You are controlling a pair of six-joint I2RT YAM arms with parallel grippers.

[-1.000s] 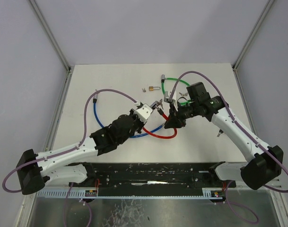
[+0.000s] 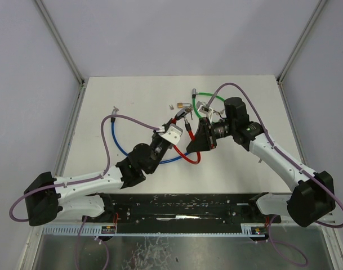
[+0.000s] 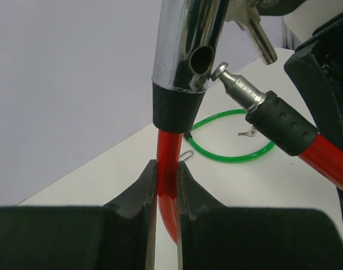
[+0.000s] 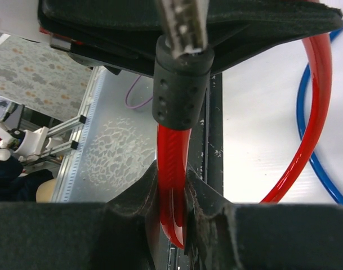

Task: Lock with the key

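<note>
The red cable lock runs between both grippers. In the left wrist view its silver lock barrel (image 3: 186,50) stands up above my left gripper, which is shut on the red cable just below the barrel's black collar. A key (image 3: 255,31) sticks out from the barrel's top. The cable's silver pin (image 3: 240,89) is close beside the round hole in the barrel's side; whether they touch I cannot tell. In the right wrist view my right gripper is shut on the red cable below the pin's black sleeve (image 4: 181,90).
A blue cable lock (image 2: 116,138) lies left on the white table, and a green one (image 2: 221,98) at the back. Near it are a small padlock (image 2: 184,105) and loose keys (image 3: 248,133). The table's front middle is clear.
Both grippers shift slightly and keep the red cable; its loop moves a little left.
</note>
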